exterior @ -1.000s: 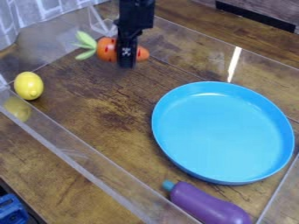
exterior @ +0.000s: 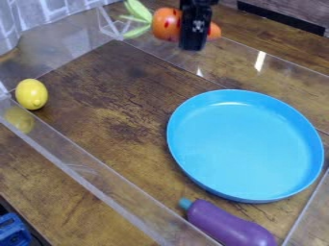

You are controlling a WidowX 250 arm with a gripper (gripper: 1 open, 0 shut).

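My dark gripper (exterior: 193,29) is at the top middle, shut on an orange carrot toy (exterior: 167,23) with pale green leaves pointing left, held up in the air. A blue plate (exterior: 244,144) lies on the right of the wooden table.
A yellow lemon (exterior: 31,93) lies at the left. A purple eggplant (exterior: 232,223) lies below the plate. Clear plastic walls cross the lower left and the back. The middle of the table is bare.
My gripper and the carrot have risen and moved to the right, away from where they were lower over the back of the table. The other objects are unmoved.
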